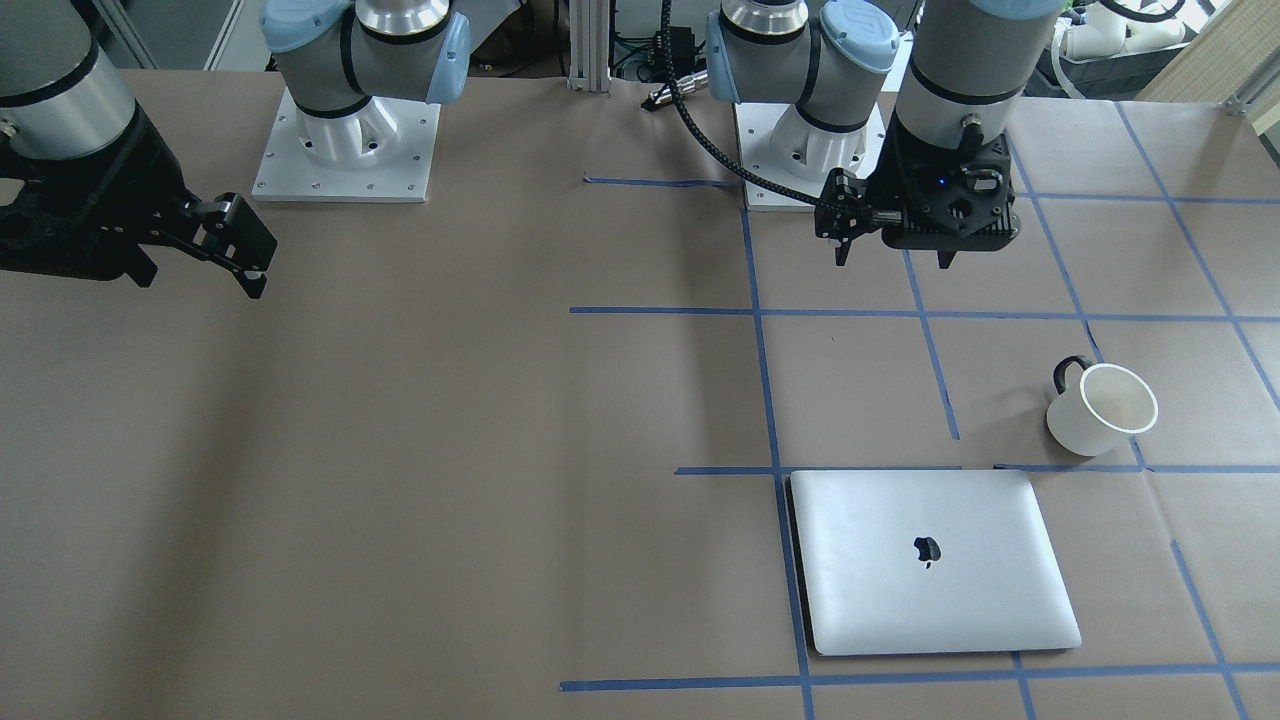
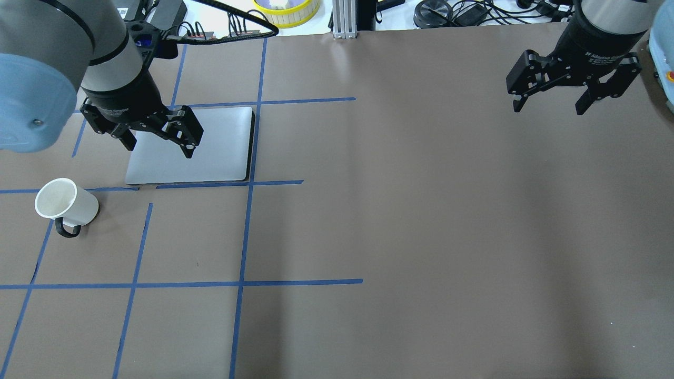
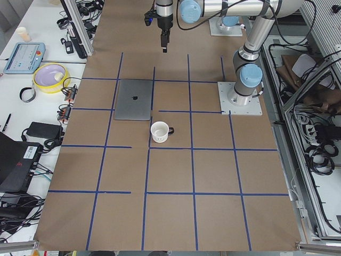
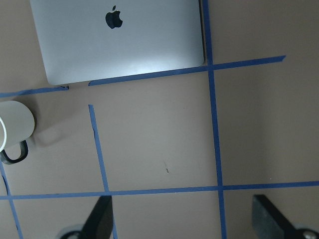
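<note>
A closed silver laptop point(image 1: 933, 564) point(image 3: 133, 100) point(image 2: 189, 161) point(image 4: 119, 40) lies on the taped table. A white mug with a black handle point(image 1: 1100, 410) point(image 3: 159, 132) point(image 2: 66, 202) point(image 4: 15, 124) stands beside it. My gripper point(image 1: 893, 262) point(image 2: 158, 153) hangs in the air near the laptop and mug, open with nothing between its fingers; in the left wrist view its two fingers point(image 4: 97, 221) sit far apart at the bottom edge, above bare table.
A second arm with a black gripper point(image 2: 548, 107) hovers over the untaped half of the table, which is clear. The arms' bases stand along the edge, and cluttered benches lie beyond it.
</note>
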